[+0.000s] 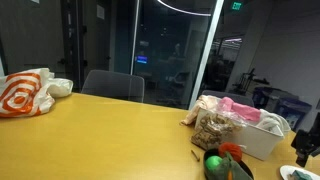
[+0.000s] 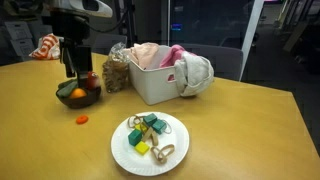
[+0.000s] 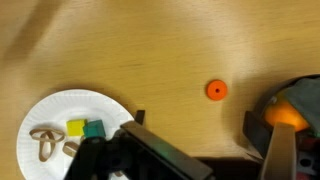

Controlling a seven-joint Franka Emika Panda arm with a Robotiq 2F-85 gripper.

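Observation:
My gripper hangs over the table, its fingers apart with nothing between them. In the wrist view, a small orange disc with a dark centre lies on bare wood just ahead of the gap. A white plate at the left carries yellow and teal blocks and tan bands. A dark bowl, partly covered by a finger, holds an orange fruit. From exterior view 2, the gripper appears above the bowl, with the disc in front and the plate to the right.
A white bin of cloths and plush items stands behind the plate, beside a clear bag of brown pieces. An orange-and-white bag lies far left in exterior view 1. The table's right side is otherwise clear in exterior view 2.

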